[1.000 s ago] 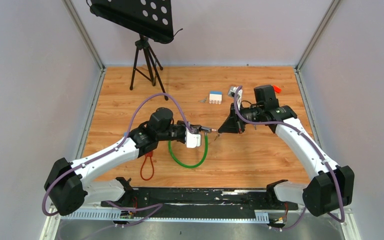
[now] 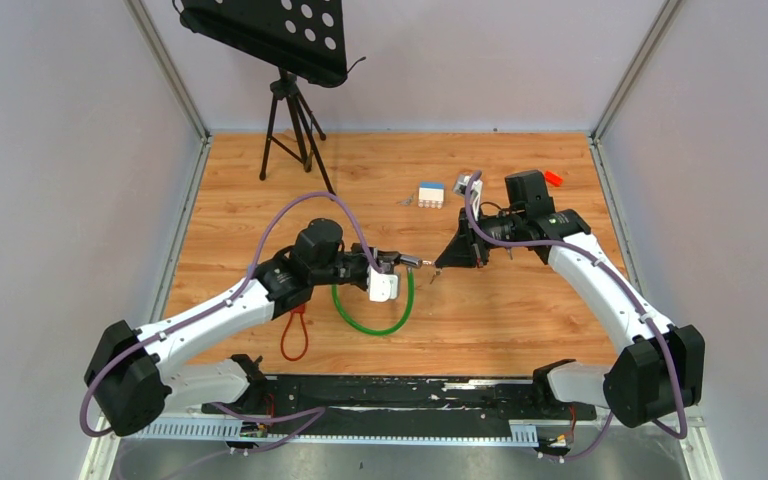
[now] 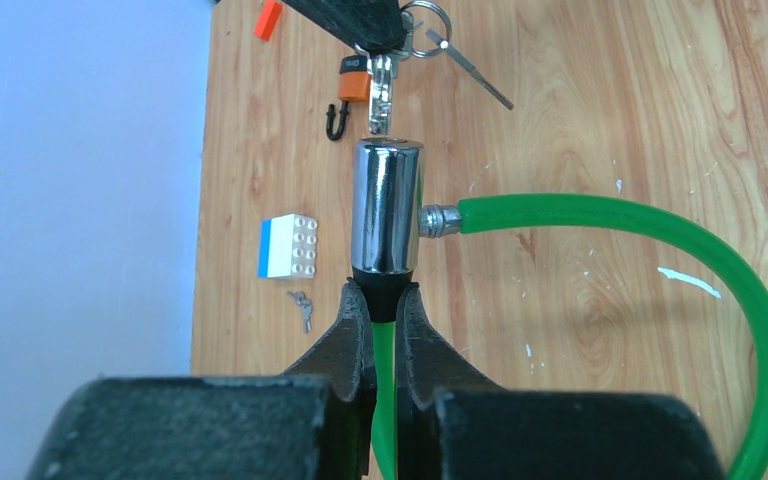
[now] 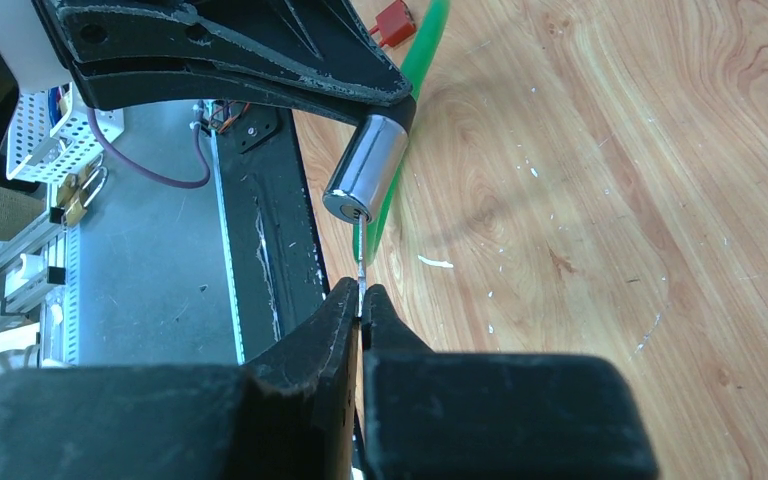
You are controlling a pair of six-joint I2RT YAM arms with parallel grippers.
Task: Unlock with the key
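A green cable lock (image 3: 600, 210) with a chrome cylinder (image 3: 387, 205) is held above the table by my left gripper, shut on the black collar below the cylinder. The green cable curves down in a loop. Facing the cylinder from the right, my right gripper is shut on a thin silver key (image 4: 362, 262). In the right wrist view the key lines up with the keyhole. The left wrist view shows the key's tip just off the cylinder's end face, with a narrow gap. A ring with another key hangs beside the right fingertips.
An orange padlock (image 3: 355, 82), a white-and-blue block (image 2: 431, 194) and small loose keys (image 2: 406, 201) lie toward the back. A red looped lock (image 2: 297, 330) lies near the left arm. A black music stand (image 2: 290, 100) stands back left. Front right table is clear.
My left gripper, with the lock, has shifted slightly left, so the cylinder sits a little farther from the right gripper. The right arm has barely moved.
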